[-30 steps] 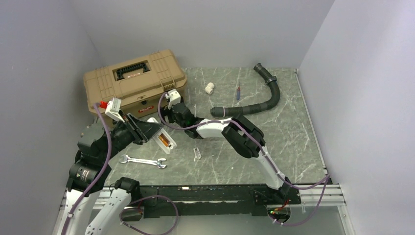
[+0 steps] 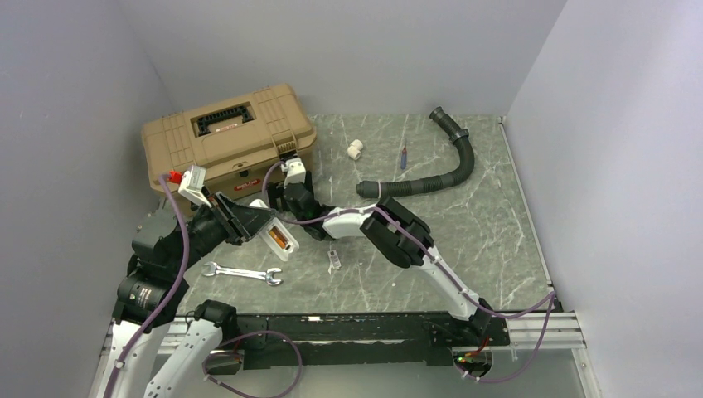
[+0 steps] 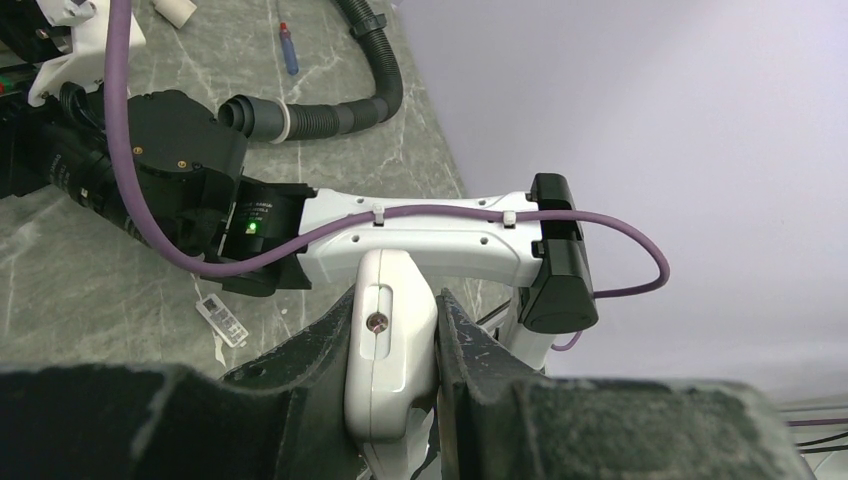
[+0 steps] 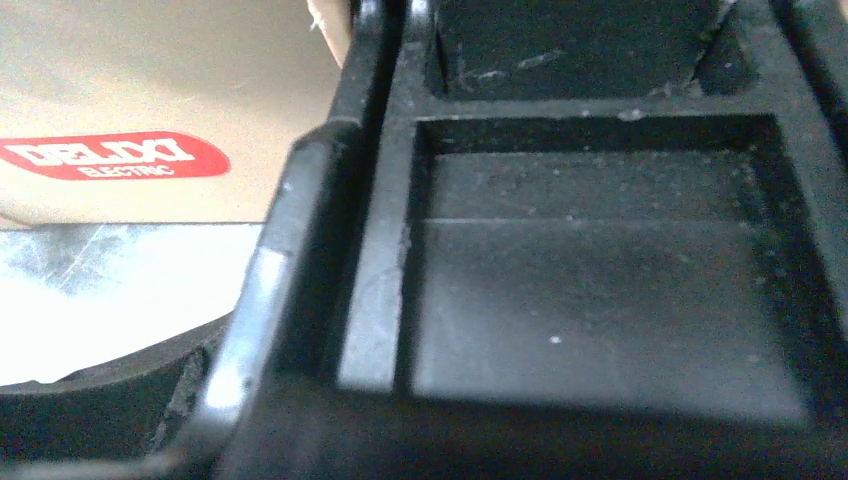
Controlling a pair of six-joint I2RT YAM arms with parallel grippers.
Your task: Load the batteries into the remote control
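Note:
My left gripper [image 2: 255, 217] holds the white remote control [image 2: 287, 247], its end gripped between the fingers; in the top view the open compartment shows an orange battery [image 2: 278, 238]. The same remote [image 3: 391, 330] stands upright in the left wrist view. My right gripper [image 2: 286, 195] is low beside the tool box, behind the remote. In the right wrist view a large black moulded surface fills most of the frame, so its fingertips and anything between them are hidden or unclear.
A tan tool box [image 2: 224, 133] occupies the back left. A wrench [image 2: 240, 273] and small label [image 2: 334, 259] lie in front. White fittings [image 2: 355, 149], a small screwdriver [image 2: 404, 159] and a black hose [image 2: 423, 185] lie behind the right arm. The table's right side is clear.
The right arm has shifted slightly left and toward the front over the last second. The left gripper and remote have stayed still.

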